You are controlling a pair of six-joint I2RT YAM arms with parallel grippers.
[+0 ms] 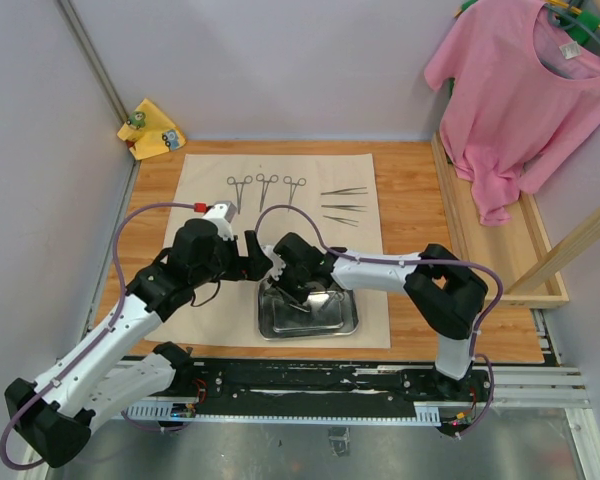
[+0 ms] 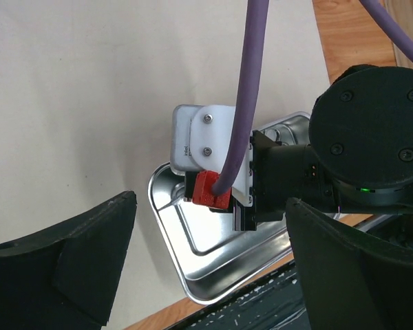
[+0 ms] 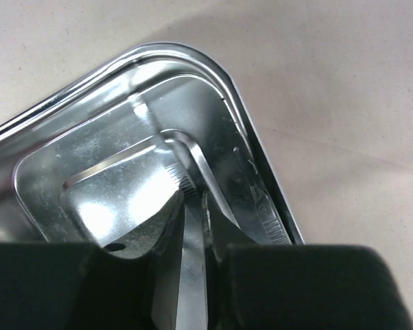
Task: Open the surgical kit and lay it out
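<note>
The steel tray (image 1: 320,326) lies on the paper mat (image 1: 210,320), with my right gripper low inside it, its fingers close together over a thin ridged metal instrument (image 3: 144,117); whether they grip it I cannot tell. A second ridged piece (image 3: 265,213) lies along the tray's side. My left gripper (image 1: 256,255) hangs open with nothing between its fingers, above and left of the right one. Scissor-like instruments (image 1: 266,182) and tweezers (image 1: 342,207) lie in rows on the upper mat.
A yellow cloth (image 1: 155,135) is at the back left. A pink shirt (image 1: 515,90) hangs above a wooden frame (image 1: 540,240) at the right. The mat's lower left is clear.
</note>
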